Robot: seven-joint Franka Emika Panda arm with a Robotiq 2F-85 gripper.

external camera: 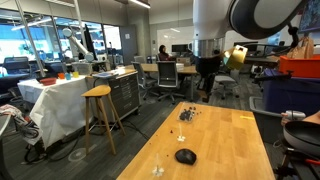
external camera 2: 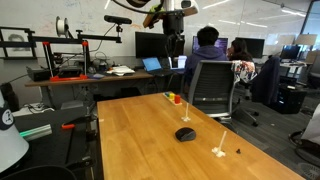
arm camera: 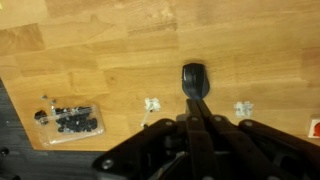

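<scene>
A black computer mouse (external camera: 185, 156) lies on the wooden table. From the wrist view, the mouse (arm camera: 195, 80) shows just beyond the tips of my gripper. My gripper (external camera: 204, 88) hangs well above the tabletop, pointing down. Its fingers are shut, and nothing shows between them. Two small white stands with thin upright sticks are on the table: one stand (external camera 2: 186, 114) behind the mouse and another stand (external camera 2: 219, 149) to its right.
A clear tray (arm camera: 98, 122) of small black pieces sits near one table edge. At another end is a small item (external camera 2: 173, 98) with yellow and red parts. Much of the wooden tabletop (external camera 2: 150, 150) is bare. An office chair (external camera 2: 215, 90) stands beyond the table.
</scene>
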